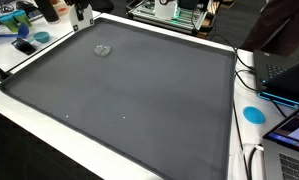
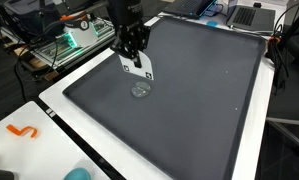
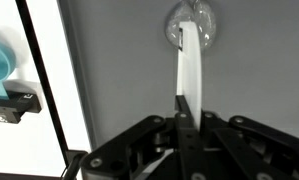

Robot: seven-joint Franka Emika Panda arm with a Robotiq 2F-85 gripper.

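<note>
A flat white piece with black square marks (image 2: 136, 66) hangs upright from my dark gripper (image 2: 132, 46), which is shut on its upper end. In the wrist view the white piece (image 3: 189, 75) shows almost edge-on, as a narrow strip running out from between the fingers. Only its lower part (image 1: 82, 17) appears at the top of exterior view 1. A clear round dish (image 1: 101, 50) rests on the grey board (image 1: 139, 100). From the wrist, the far end of the white piece overlaps this dish (image 3: 214, 22); the gap between them is hard to judge.
Most of the board is bare. Along one side lie a blue disc (image 1: 254, 115) and laptops (image 1: 289, 150). Cables and small items, including a teal cup (image 1: 41, 37), crowd the opposite side. An orange item (image 2: 22, 131) lies on the white table.
</note>
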